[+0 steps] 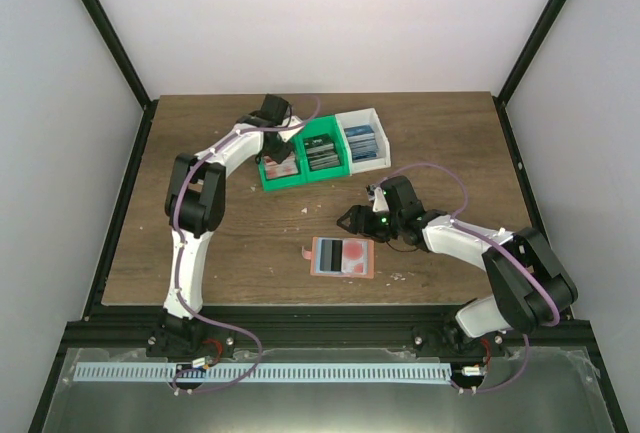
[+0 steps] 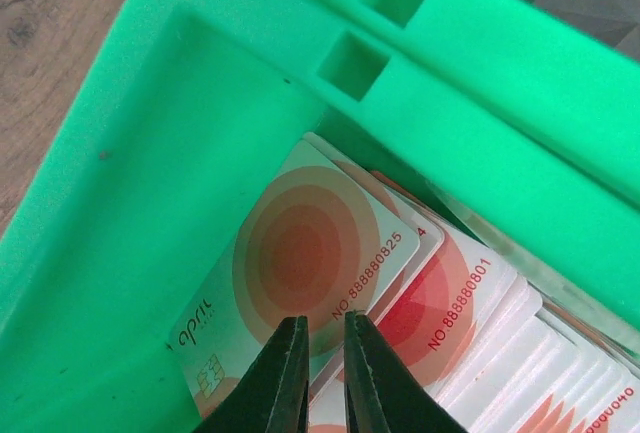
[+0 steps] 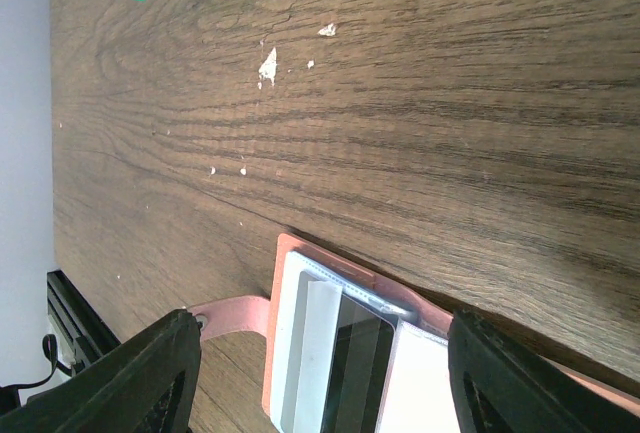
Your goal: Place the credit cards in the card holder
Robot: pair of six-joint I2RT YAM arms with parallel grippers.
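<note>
Pink-and-white credit cards (image 2: 305,253) lean in a stack inside the left green bin (image 2: 230,103). My left gripper reaches down into that bin, its narrow fingers nearly closed on the edge of the front card. In the top view this gripper partly covers the bin. The card holder (image 1: 322,256) lies open near the table's front, pinkish-tan outside, with a dark card (image 3: 355,368) in its left part and a pink-white card (image 1: 355,257) on the right. Over the holder's far edge, my right gripper has its fingers wide apart, nothing between them.
Beside the left bin stand another green bin (image 1: 343,158) with dark cards and a white bin (image 1: 381,161) with blue cards. Small pale flecks mark the wooden table (image 3: 420,133). The table between the bins and the holder is clear.
</note>
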